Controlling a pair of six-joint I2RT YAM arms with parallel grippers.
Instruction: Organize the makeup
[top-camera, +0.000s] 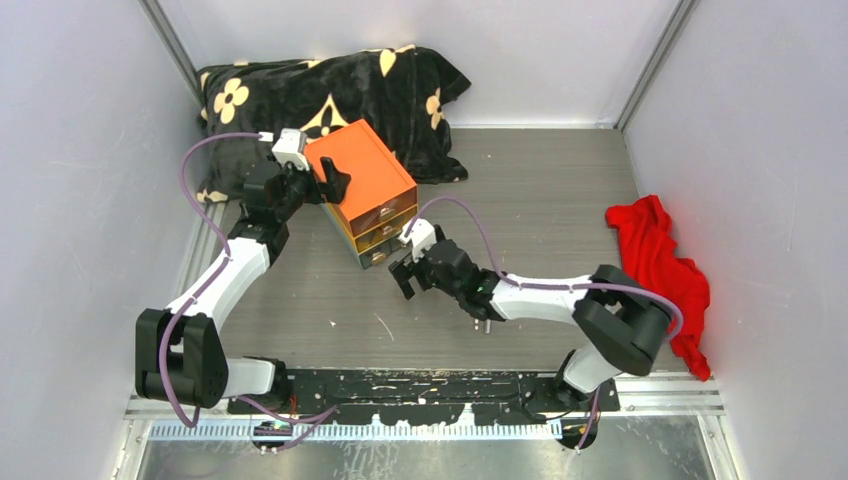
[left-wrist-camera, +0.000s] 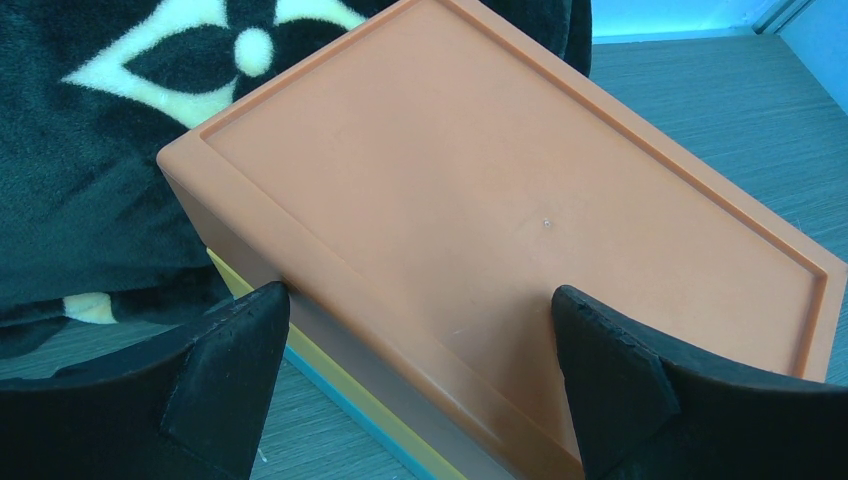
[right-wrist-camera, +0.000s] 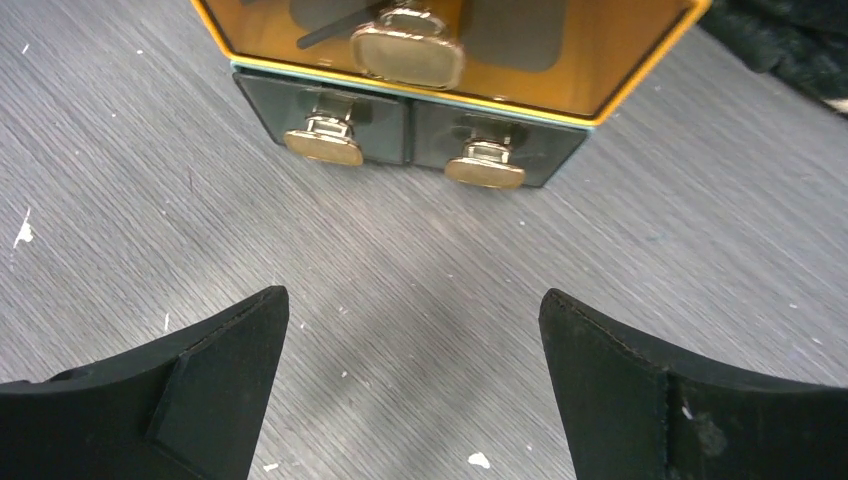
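An orange-topped drawer box (top-camera: 360, 160) stands at a slant at the back left, with a yellow middle drawer and grey bottom drawers whose knobs (right-wrist-camera: 485, 170) face the front right. My left gripper rests over its top near the left edge, one finger beside the side, the other on the lid; whether it grips is unclear. My right gripper stands open in front of the drawers, empty, above bare floor. A few thin makeup sticks (top-camera: 487, 326) lie under the right arm, mostly hidden by it.
A black patterned blanket (top-camera: 250, 100) lies behind the box. A red cloth (top-camera: 660, 260) lies at the right wall. The floor at the front left and back right is clear.
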